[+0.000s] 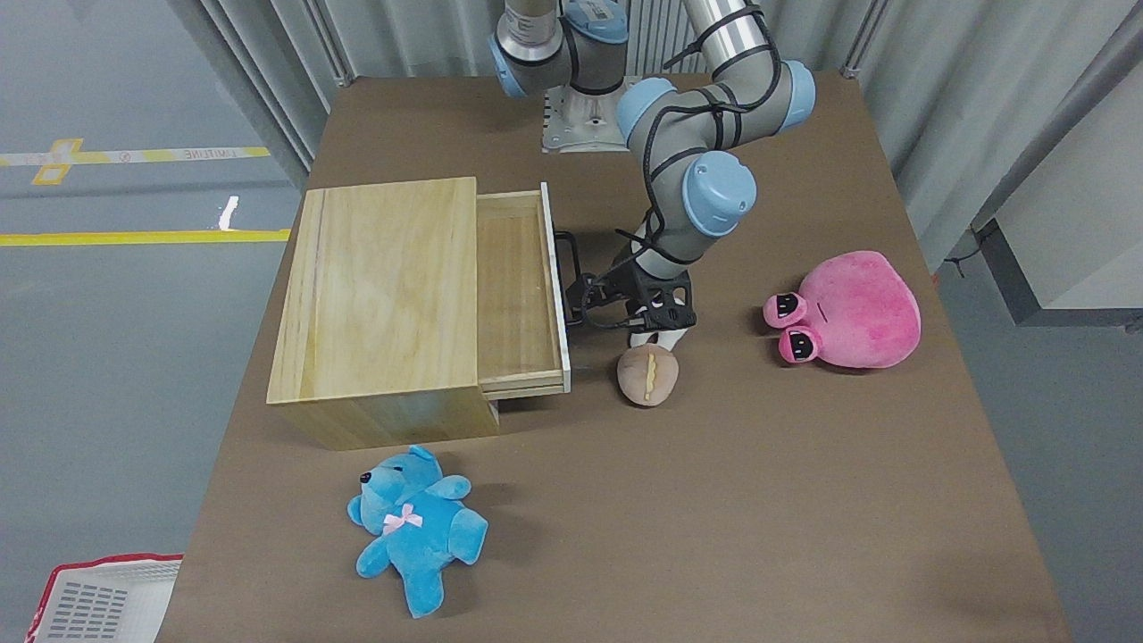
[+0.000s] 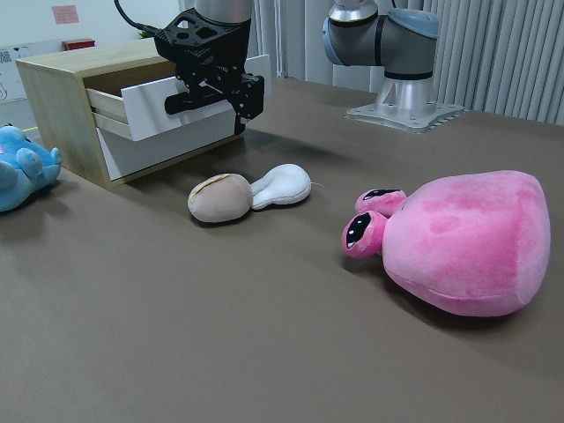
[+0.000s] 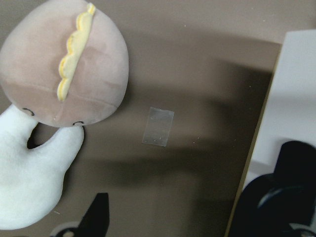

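A light wooden cabinet (image 1: 371, 284) stands on the table, its drawer (image 1: 512, 289) pulled out, with a white front (image 2: 159, 110). My black gripper (image 1: 573, 284) is at that drawer front, by its handle; in the wrist view dark gripper parts show at the bottom, and I cannot tell whether it is shut on the handle. Below and beside the gripper lies a plush toy with a round beige head (image 3: 64, 59) and a white part (image 3: 24, 177), partly hidden by the arm in the front view.
A blue bear (image 1: 423, 541) lies in front of the cabinet. A pink plush (image 1: 857, 311) lies to the right. My own arm's base (image 2: 401, 97) stands at the back. The table's front right is clear.
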